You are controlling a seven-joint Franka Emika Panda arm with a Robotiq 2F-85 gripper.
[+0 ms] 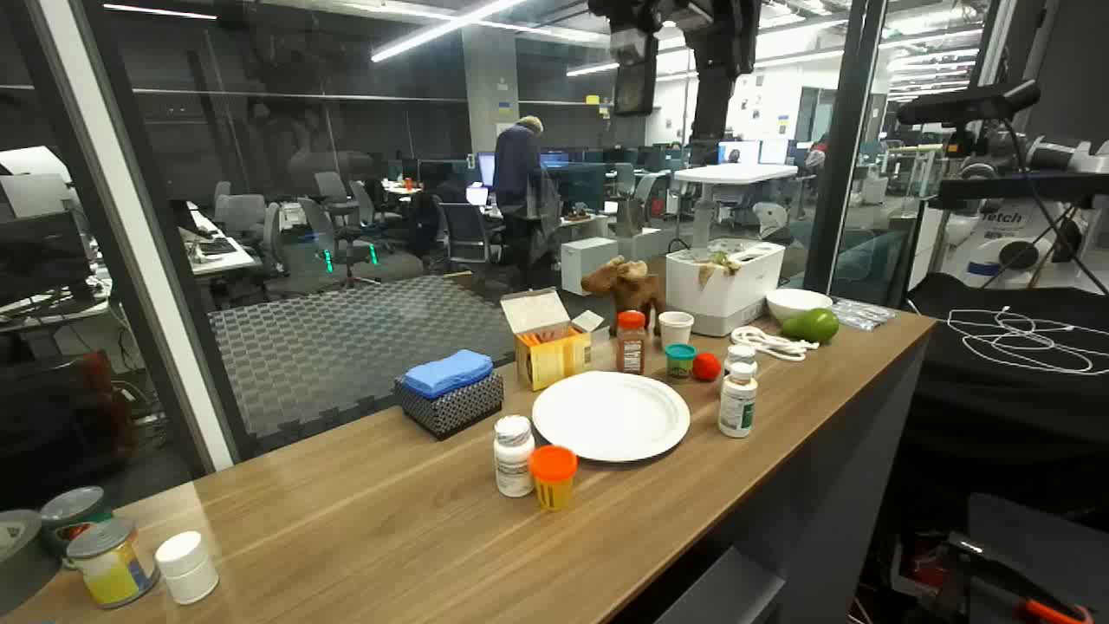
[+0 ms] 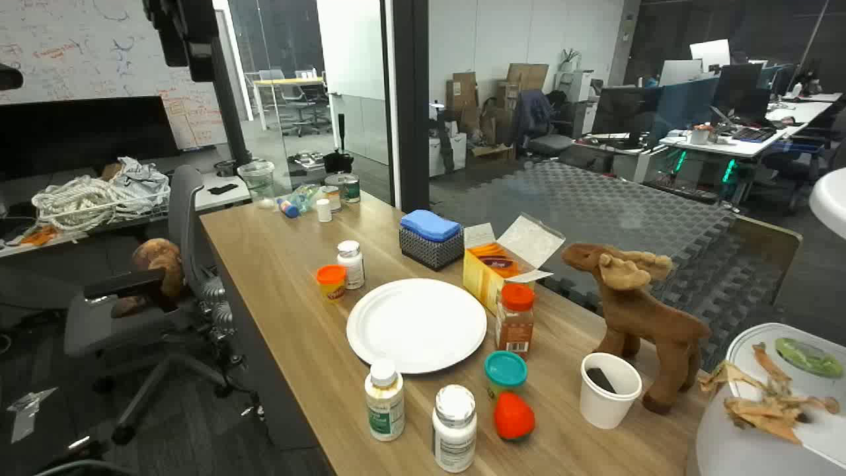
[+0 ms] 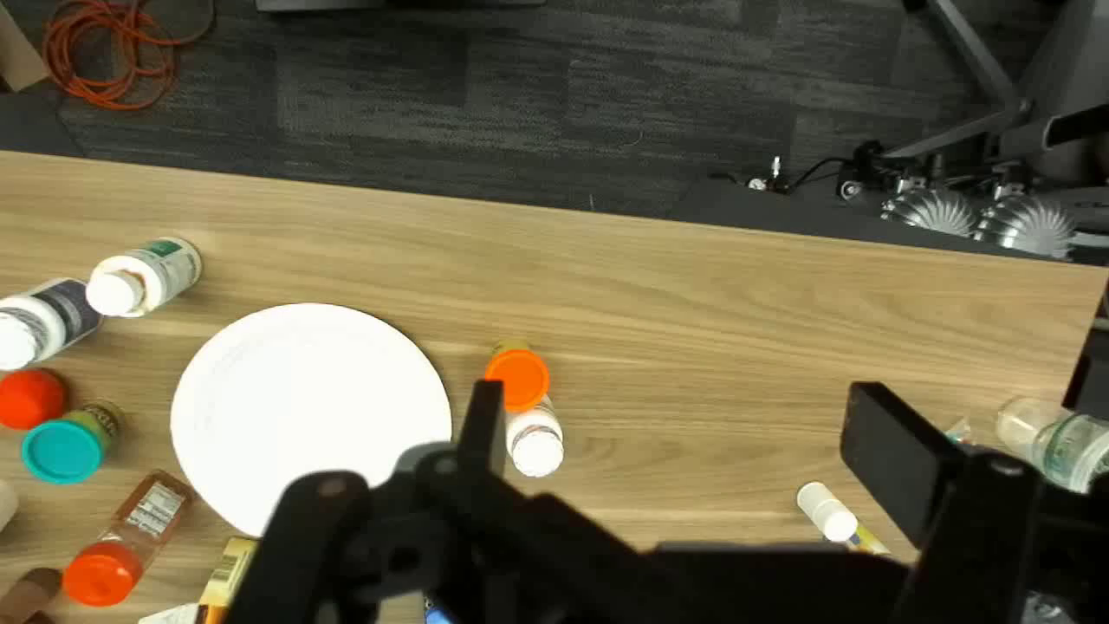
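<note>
My gripper stands open high above the wooden table, its black fingers wide apart with nothing between them. In the exterior views its dark body shows only at the top, well clear of the objects. A white round plate (image 1: 611, 416) lies empty mid-table. Beside it stand an orange-lidded yellow tub (image 1: 553, 478) and a white bottle (image 1: 512, 458); both appear near the left finger in the wrist view. Two more white bottles, one with a green label (image 2: 384, 402), stand on the plate's other side, near a red ball-like thing (image 2: 515, 416) and a teal-lidded tub (image 2: 505, 371).
A black box with blue cloth (image 1: 447, 376), an open yellow box (image 1: 553, 354), a red-capped jar (image 2: 515, 321), a white cup (image 2: 609, 393) and a plush moose (image 2: 646, 317) line the glass side. Cans (image 1: 111, 562) stand at one end. Bare wood (image 3: 707, 333) lies beneath my gripper.
</note>
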